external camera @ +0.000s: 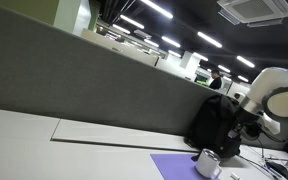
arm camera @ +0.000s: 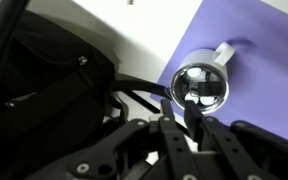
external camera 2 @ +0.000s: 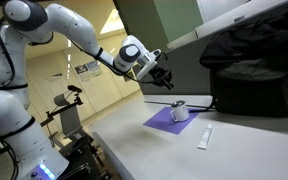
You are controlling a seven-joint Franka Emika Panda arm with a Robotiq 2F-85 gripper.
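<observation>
A white mug (arm camera: 202,80) stands upright on a purple mat (arm camera: 269,75) in the wrist view, its handle toward the upper right. Several pale spots show inside it, too unclear to name. My gripper reaches in from the bottom, its fingertips a little apart and nothing seen between them. They overlap the mug's near rim in this view. From exterior view 2, the gripper (external camera 2: 168,82) hangs above and behind the mug (external camera 2: 179,108), clear of it. In exterior view 1 the mug (external camera: 207,163) sits at the mat's right side.
A black bag (external camera 2: 254,75) lies against the grey partition (external camera: 104,85), close to the gripper, with a strap reaching toward the mug. A white marker-like object (external camera 2: 205,136) lies on the table in front. The table's left part is bare.
</observation>
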